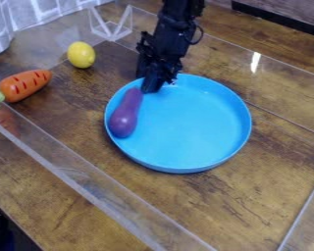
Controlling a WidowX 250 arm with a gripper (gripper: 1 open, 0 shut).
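Note:
A purple toy eggplant (123, 120) lies lengthwise in the left part of a round blue plate (186, 127). My black gripper (157, 76) is at the plate's back left rim, above the eggplant's far end. Its fingertips are dark and small, so I cannot tell whether they are open or shut or touching the eggplant.
A yellow lemon-like toy (81, 55) sits at the back left, and a toy carrot (25, 84) lies at the left. A clear plastic edge runs along the lower left. The wooden surface to the right of the plate is bare.

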